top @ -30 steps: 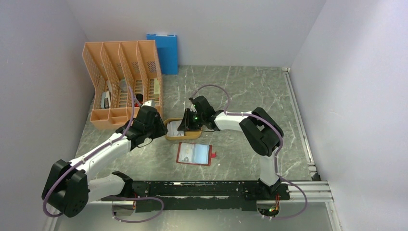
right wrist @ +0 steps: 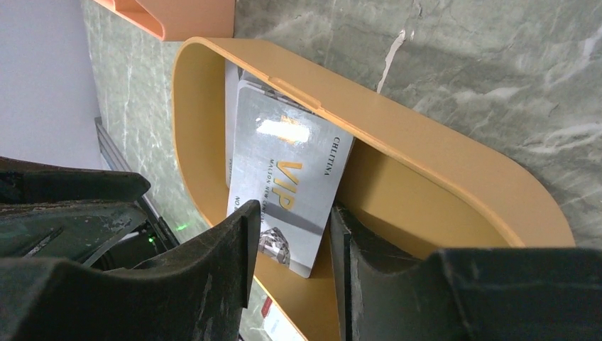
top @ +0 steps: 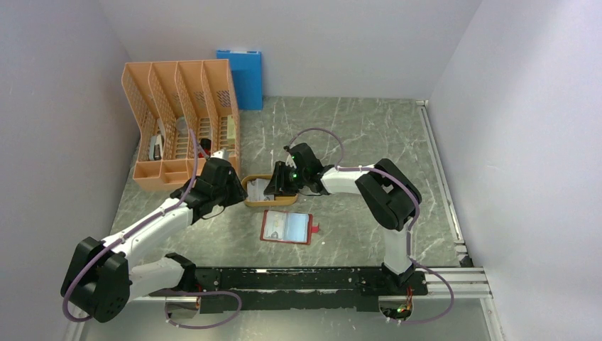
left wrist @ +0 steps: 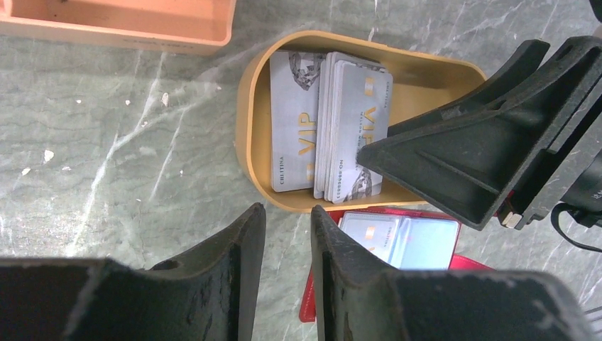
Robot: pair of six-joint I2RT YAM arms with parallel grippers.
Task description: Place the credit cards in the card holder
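Observation:
Several silver VIP cards point(left wrist: 358, 131) lie in the left part of a yellow oval tray point(left wrist: 245, 121). One flat card point(left wrist: 294, 138) is at the tray's left end, with a thicker stack beside it. Over the tray my right gripper stands part open; the stack's top card point(right wrist: 291, 177) shows between and beyond its fingers, its edge close to one finger, and whether they touch I cannot tell. At the tray's left end, my left gripper is part open and empty. The open red card holder point(top: 286, 226) lies in front of the tray, with a card behind its clear sleeve.
An orange slotted organizer point(top: 181, 117) stands at the back left, close behind the left gripper. Behind it leans a blue panel point(top: 241, 78). Grey marble tabletop point(top: 376, 128) is clear at the back right.
Compared with a second ago, my right gripper is slightly further to the right above the tray. The left arm, tray and card holder look unmoved.

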